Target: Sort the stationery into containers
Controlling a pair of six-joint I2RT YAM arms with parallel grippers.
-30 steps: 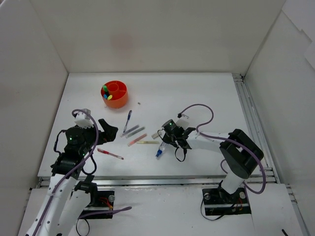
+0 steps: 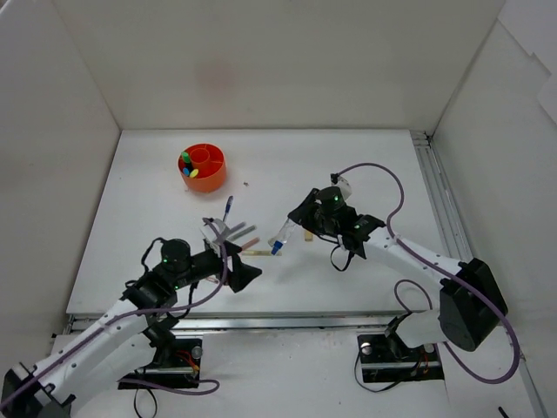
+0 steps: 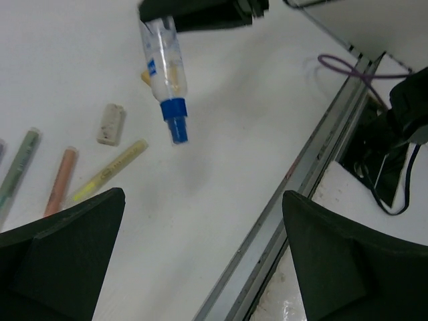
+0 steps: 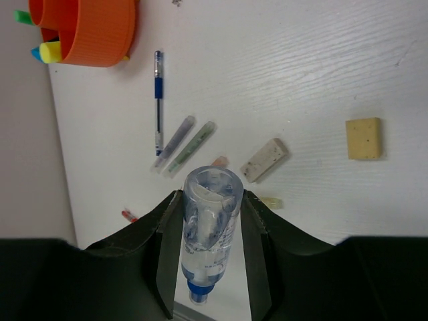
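My right gripper (image 2: pixel 300 218) is shut on a clear bottle with blue parts, held above the table and tilted; in the left wrist view it hangs from the black fingers, blue end down (image 3: pixel 175 114). My left gripper (image 2: pixel 239 270) is open and empty, low-left of the bottle. An orange organiser (image 2: pixel 205 181) with coloured markers stands at the back left. On the table lie a blue pen (image 4: pixel 158 100), coloured sticks (image 4: pixel 190 150), a grey block (image 4: pixel 265 159), a yellow block (image 4: pixel 363 138) and a red pen (image 4: pixel 128 215).
The back and right of the tabletop (image 2: pixel 339 152) are mostly clear. A metal rail (image 2: pixel 422 165) runs along the right edge, another along the front. Walls enclose the back and sides.
My right gripper has risen and moved up in the top view, carrying the bottle. My left gripper has moved right and toward the front, over the area beside the sticks.
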